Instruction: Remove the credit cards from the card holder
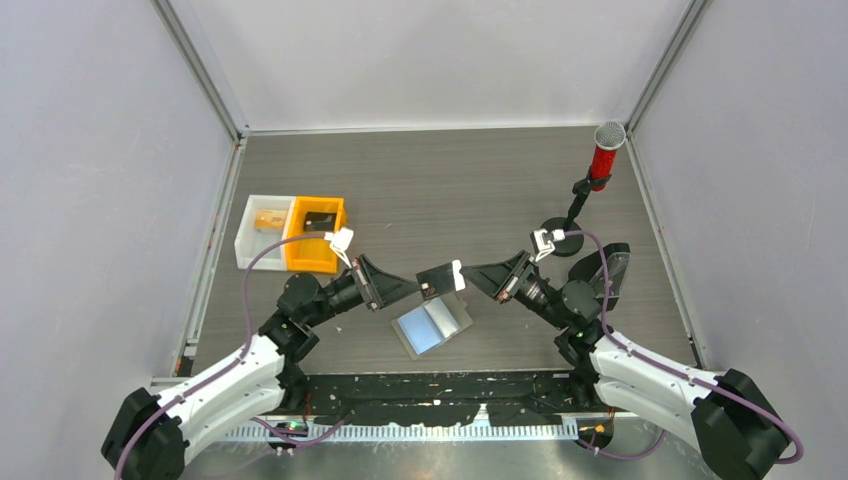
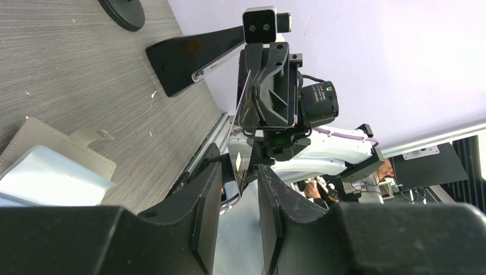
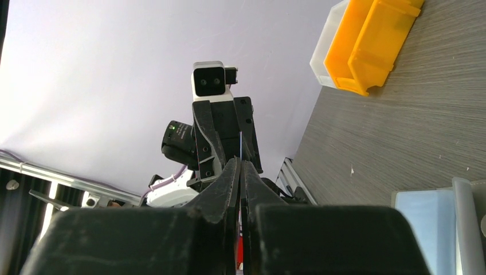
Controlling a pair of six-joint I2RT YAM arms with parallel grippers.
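A dark card (image 1: 436, 281) is held up between my two grippers, above the open beige card holder (image 1: 465, 318). My right gripper (image 1: 464, 271) is shut on the card's right end. In the right wrist view only a thin edge of the card (image 3: 240, 144) shows beyond the closed fingertips. My left gripper stands part open, with the card (image 2: 239, 150) edge-on at the gap between its fingers and touching neither visibly. On the table, the holder (image 2: 69, 150) lies spread with its pale blue inner side (image 3: 424, 223) upward.
At the back left stand a white bin (image 1: 243, 245) with an orange item and a yellow-orange bin (image 1: 335, 262) with a dark item. A red microphone (image 1: 604, 160) on a stand and a dark object (image 1: 610, 275) are at the right. The table's back middle is clear.
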